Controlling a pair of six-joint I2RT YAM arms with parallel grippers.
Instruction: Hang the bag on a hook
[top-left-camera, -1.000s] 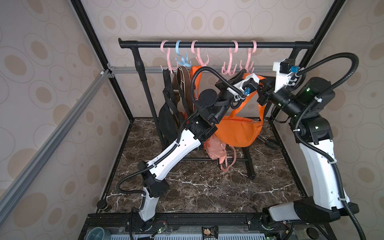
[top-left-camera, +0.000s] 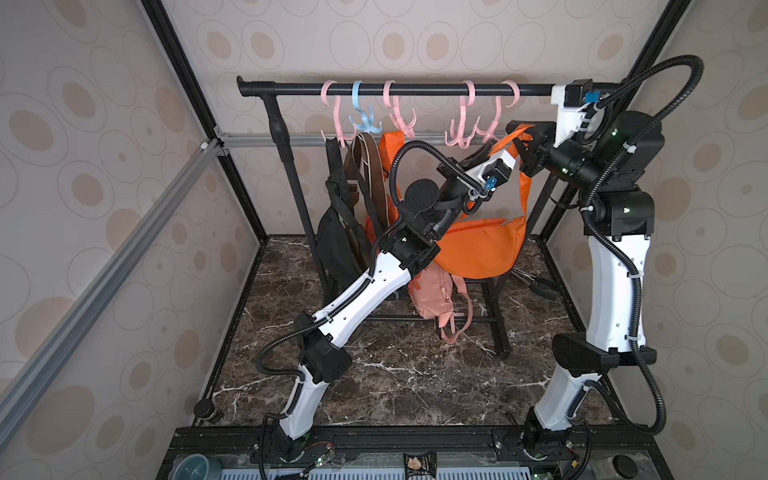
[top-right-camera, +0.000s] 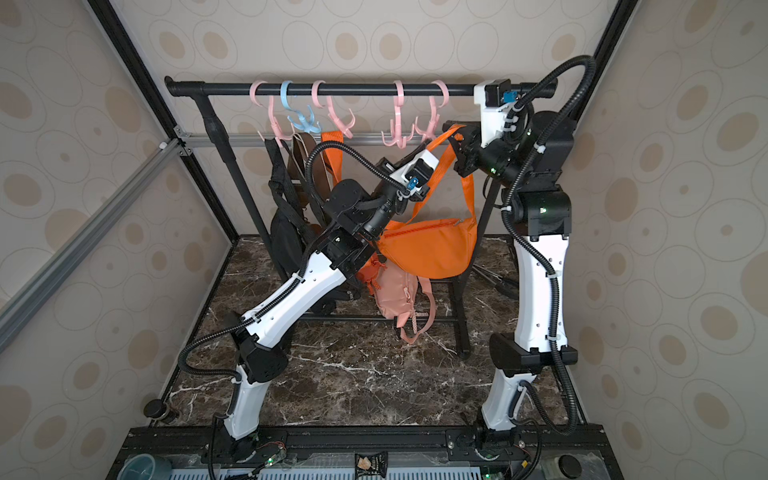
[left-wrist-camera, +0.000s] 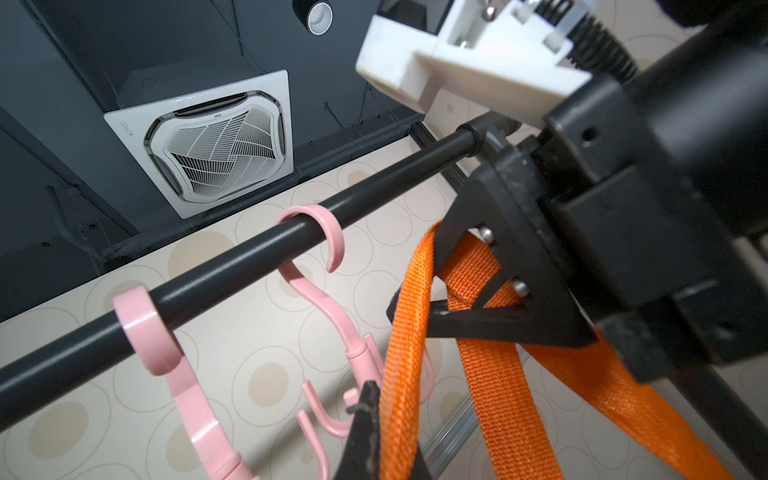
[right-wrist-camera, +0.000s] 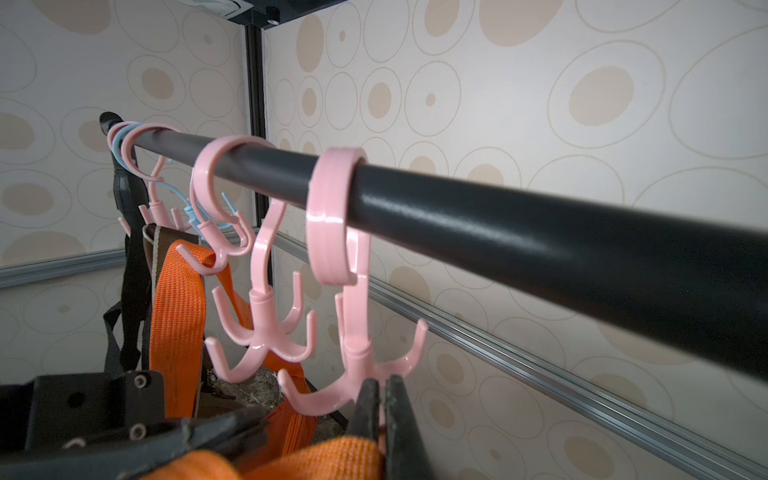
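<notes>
The orange bag (top-left-camera: 480, 248) hangs in the air below my two grippers. Its strap (left-wrist-camera: 404, 360) runs up to my left gripper, shut with the webbing between its fingers. My right gripper is shut, and orange strap (right-wrist-camera: 344, 457) reaches its fingers just below the tips. In the left wrist view the webbing loops around the right gripper's finger frame (left-wrist-camera: 512, 324). The rightmost pink hook (right-wrist-camera: 360, 372) hangs on the bar, its lower prongs right by the right fingertips in that view. The left fingertips are hidden in the top views.
The black bar (top-left-camera: 304, 88) carries several pink hooks and one blue hook (top-left-camera: 366, 120). A black bag (top-left-camera: 340, 240), brown straps and another orange strap (right-wrist-camera: 177, 328) hang at the left. A pink backpack (top-left-camera: 432, 296) hangs low behind the orange bag. The bar's right end is hook-free.
My right gripper has moved up and right towards the bar. The orange bag rose. The rightmost hook has shifted slightly right and tilted. The left arm moved little.
</notes>
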